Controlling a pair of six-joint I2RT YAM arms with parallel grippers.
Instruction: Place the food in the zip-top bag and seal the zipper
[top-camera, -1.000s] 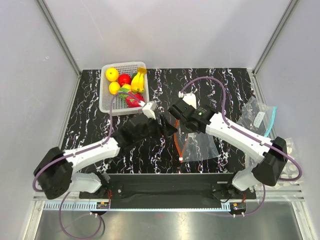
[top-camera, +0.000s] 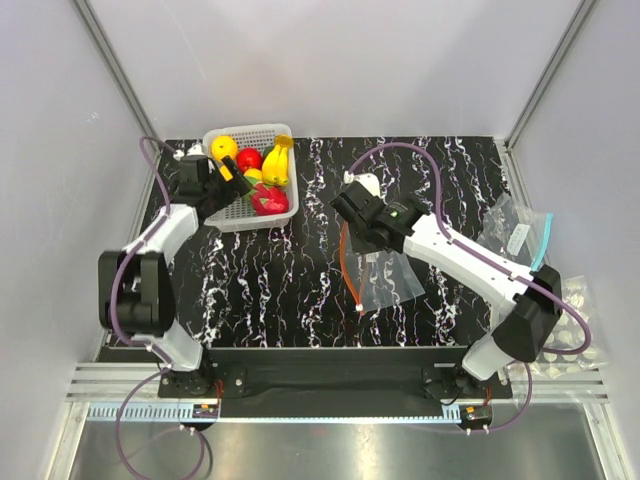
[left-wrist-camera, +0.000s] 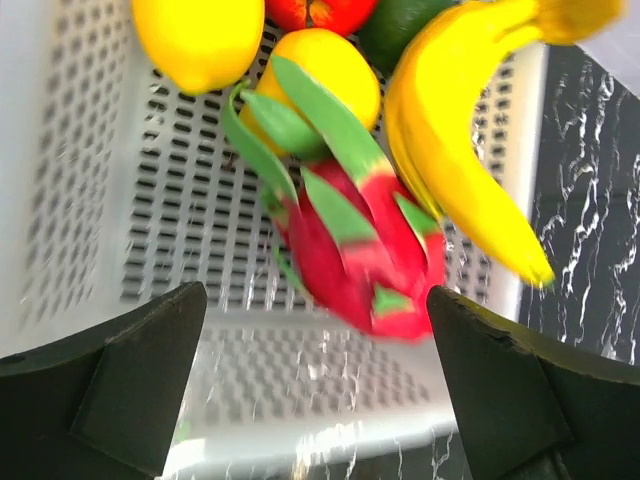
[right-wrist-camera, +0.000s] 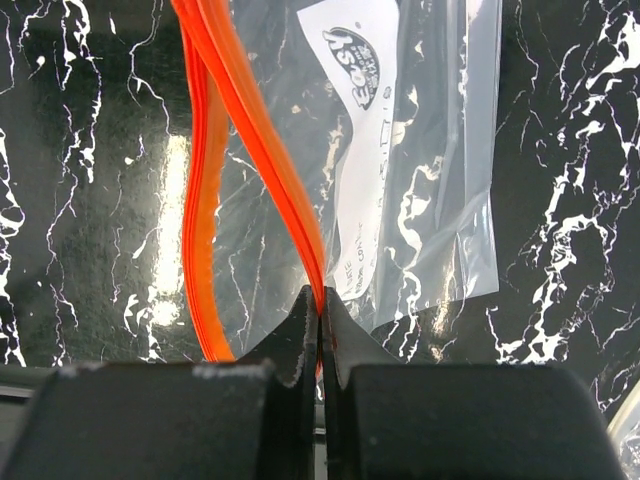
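The food basket holds lemons, a red pepper or tomato, bananas and a dragon fruit, also large in the left wrist view. My left gripper is open over the basket, above the dragon fruit, nothing between its fingers. The clear zip bag with orange zipper lies flat in the middle right. My right gripper is shut over the bag at the zipper; whether it pinches the orange strip cannot be told for certain, though the strip runs into its fingertips.
More clear bags lie at the right edge of the marble table. The table's middle back is clear. Walls bound the sides and back.
My left gripper has swung from beside the bag up and left over the basket. The right arm and bag have shifted slightly left.
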